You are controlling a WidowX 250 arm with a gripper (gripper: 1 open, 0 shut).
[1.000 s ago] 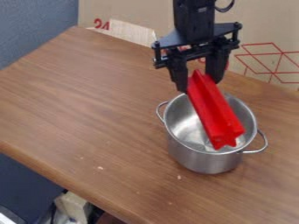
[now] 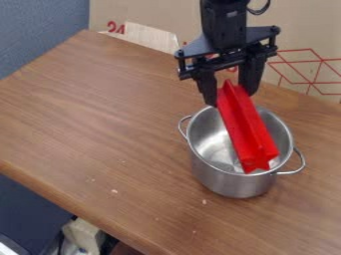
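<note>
A long red object (image 2: 248, 129) hangs tilted from my black gripper (image 2: 229, 78), which is shut on its upper end. Its lower part reaches down into a silver pot (image 2: 224, 174) with two side handles, standing on the wooden table at right of centre. Whether the red object touches the pot's inside is hard to tell.
The wooden table (image 2: 94, 120) is clear across its left and front. A light wall or board with red markings (image 2: 300, 60) stands behind. The table's left edge borders a blue area.
The gripper and the red object have shifted very slightly to the right; the pot looks unmoved.
</note>
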